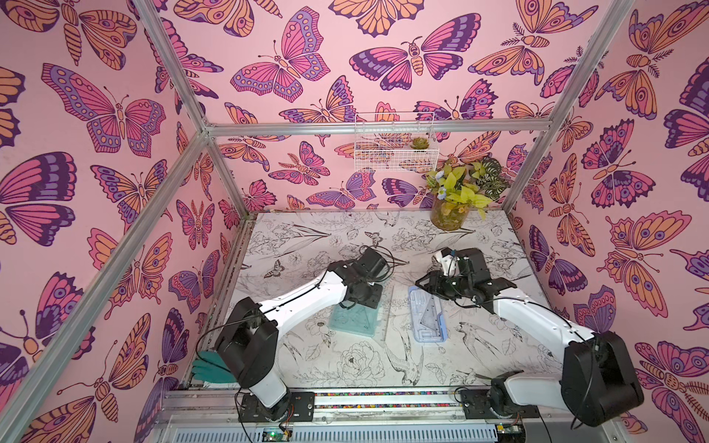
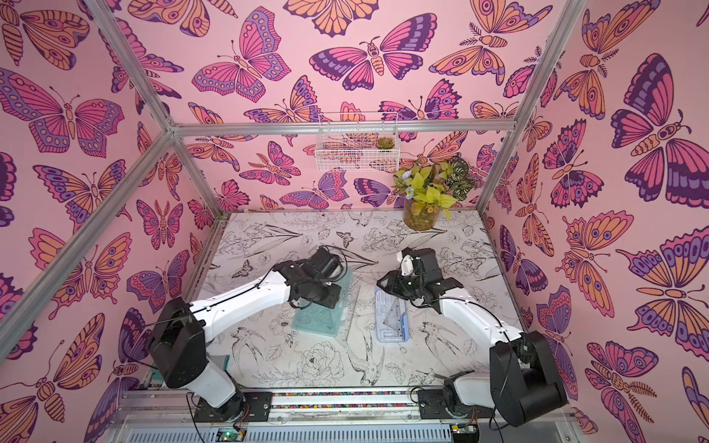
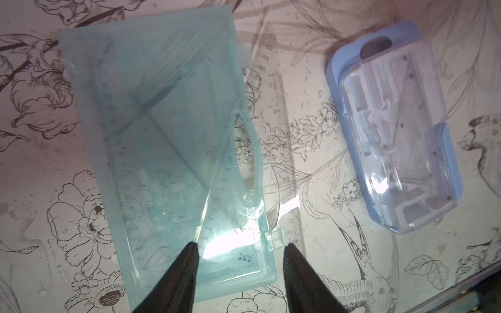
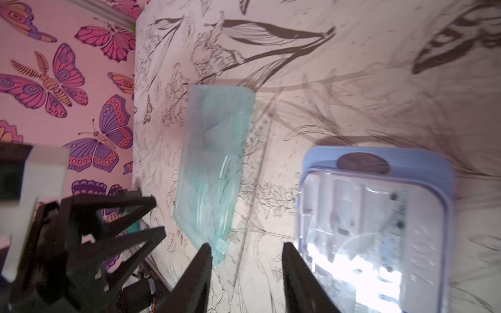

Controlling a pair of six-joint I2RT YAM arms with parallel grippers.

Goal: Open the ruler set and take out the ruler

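Note:
A translucent teal case [image 3: 172, 156] lies flat on the table, with thin straight-edged shapes showing faintly through it. Along its right edge is a clear strip [image 3: 292, 208] that looks like a ruler, partly overlapped by the case. My left gripper is open above the case's near end, holding nothing. To the right lies a blue box [image 3: 344, 120] with a clear lid; a triangle [image 1: 427, 317] shows inside it. Over the box's far end, my right gripper has its fingers apart and nothing between them.
Bare patterned table separates the case from the box. A potted plant [image 1: 450, 210] stands at the back right, and a white wire basket [image 1: 395, 158] hangs on the back wall. Something teal [image 1: 214, 367] lies at the front left corner.

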